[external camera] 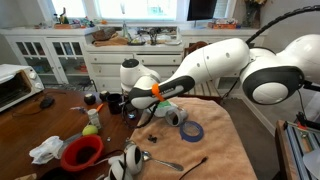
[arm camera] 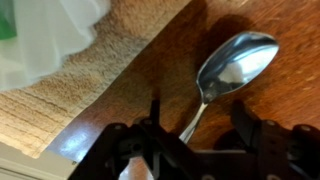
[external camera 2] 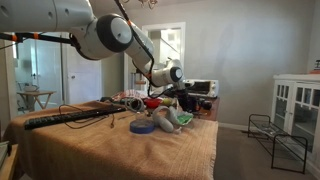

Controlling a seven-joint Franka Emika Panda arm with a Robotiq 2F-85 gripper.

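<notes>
A shiny metal spoon (arm camera: pixel 238 62) lies on the dark wooden tabletop in the wrist view, its bowl toward the upper right. Its handle runs down to the lower left, between the black fingers of my gripper. Those fingers stand apart on either side of the handle, with gaps visible. My gripper (external camera: pixel 128 105) is low over the wood by the cloth's edge in exterior view 1, where the spoon under it cannot be made out.
A tan cloth (external camera: pixel 225 150) covers the near table, bearing blue tape (external camera: pixel 192 131) and a clear cup (external camera: pixel 177 116). A red bowl (external camera: pixel 82 152) sits left. White translucent material (arm camera: pixel 60 40) lies beside the spoon. Bare wood (external camera: pixel 35 125) extends left.
</notes>
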